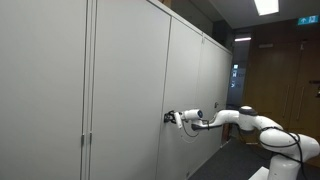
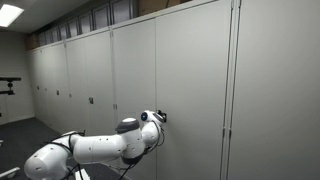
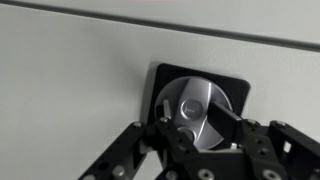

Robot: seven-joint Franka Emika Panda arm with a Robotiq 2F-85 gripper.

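Observation:
A round grey latch knob (image 3: 192, 100) on a square black plate (image 3: 238, 85) is set in a white cabinet door (image 3: 75, 85). My gripper is at the knob, its dark fingers to either side of the knob's raised grip, shut on it. The lower part of the knob is hidden behind the fingers. In the first exterior view the gripper (image 1: 173, 117) reaches the cabinet front from the right. From the other side, the gripper (image 2: 160, 116) meets the door close to a vertical seam. The doors look closed.
A row of tall white cabinet doors (image 1: 130, 60) fills the wall, with another dark latch (image 2: 91, 100) farther along. A wood-framed strip of dark window panes runs above. Open dark floor (image 1: 235, 160) lies beside the arm. A wooden door (image 1: 290, 90) stands at the far right.

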